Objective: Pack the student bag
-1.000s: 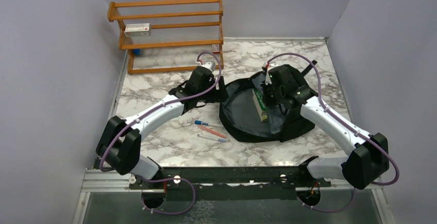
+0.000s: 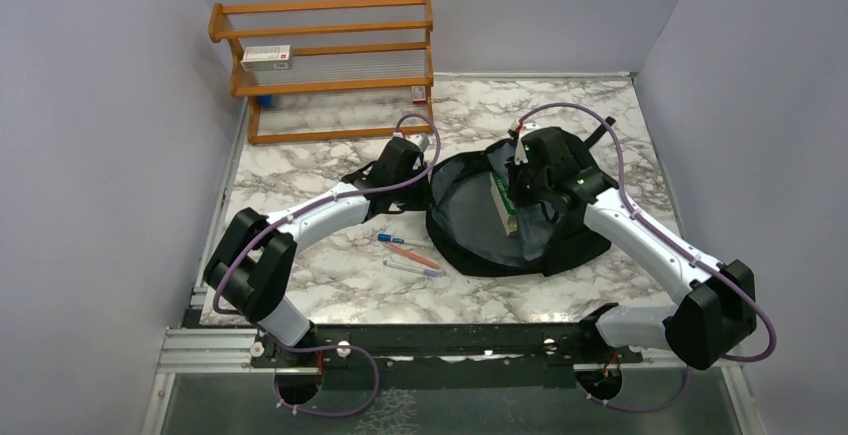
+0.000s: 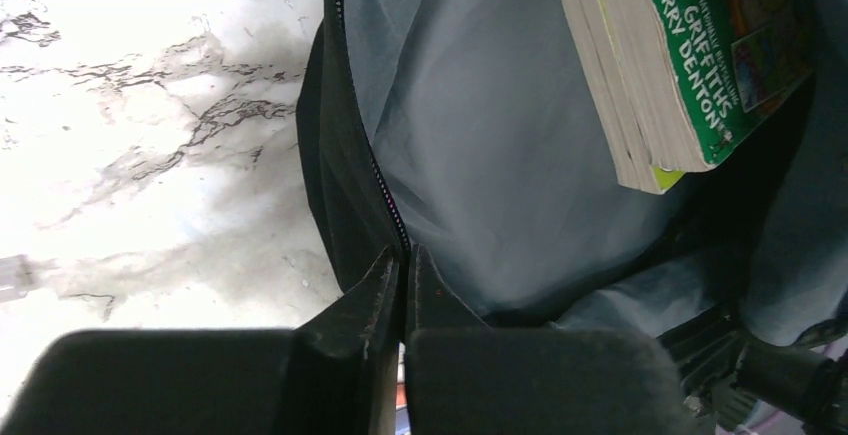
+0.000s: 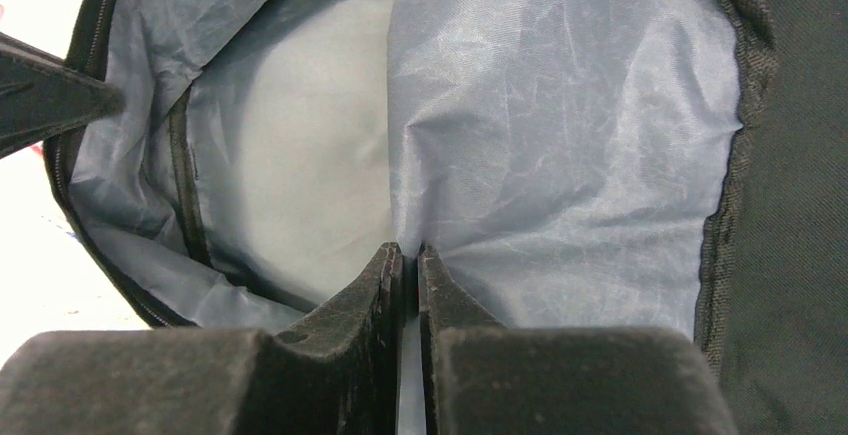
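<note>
The black bag (image 2: 478,217) lies with its grey inside facing up, at the right-centre of the table. In its opening rest green-spined books (image 2: 503,205), larger in the left wrist view as a stack of thick books (image 3: 660,55). At the bag's left edge, the left gripper is shut, with the zippered rim (image 3: 365,125) running in between its fingertips. My right gripper is nearly closed on a fold of the grey inner flap (image 4: 560,135), which passes between its narrow fingers. From above, both arms partly hide their fingertips.
A blue pen (image 2: 391,239), an orange pen (image 2: 412,254) and a white pen (image 2: 408,268) lie left of the bag. A wooden rack (image 2: 330,85) at the back holds a white box (image 2: 267,57). The table's front left is clear.
The left arm has shifted a little toward the front and right, and its gripper has come together at the bag's left rim. The right arm and the pens look unchanged.
</note>
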